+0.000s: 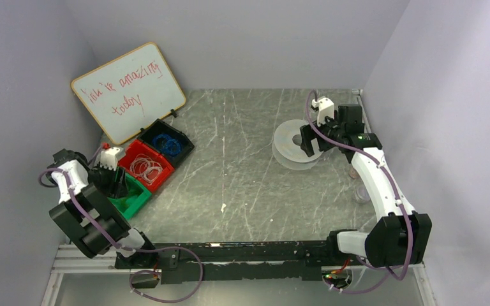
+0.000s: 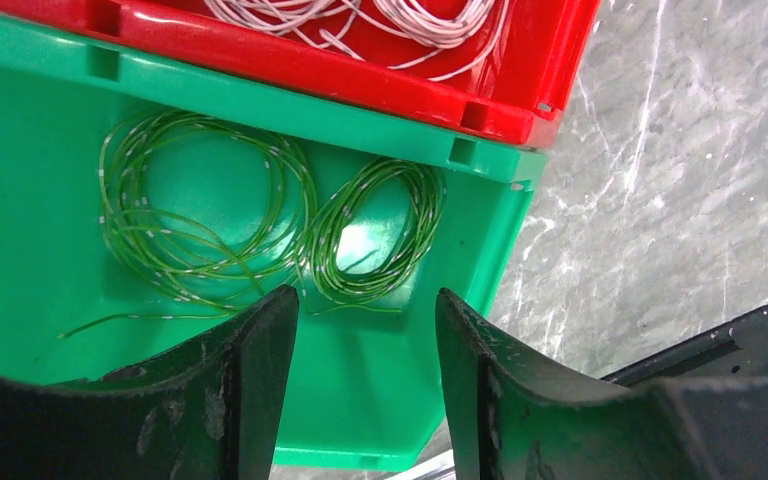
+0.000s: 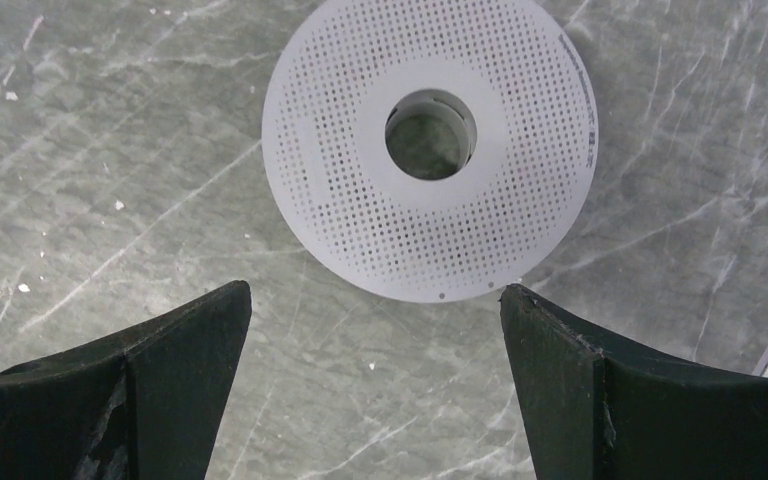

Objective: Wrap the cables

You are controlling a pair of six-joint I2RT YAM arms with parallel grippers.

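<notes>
My left gripper is over the green bin (image 2: 480,250), fingers parted with nothing between them. In that bin lie two loose coils of green cable, a wider left coil (image 2: 130,225) and a tighter right coil (image 2: 415,225). White cables (image 2: 430,25) sit in the adjoining red bin (image 2: 360,78), and blue cables (image 1: 169,145) in the black bin (image 1: 185,150) behind it. My right gripper hangs open above a white spool (image 3: 340,170) on the right of the table, holding nothing.
A whiteboard (image 1: 127,89) with red writing leans at the back left. The middle of the marble table (image 1: 236,185) is clear. Small objects stand at the right edge, partly behind the right arm.
</notes>
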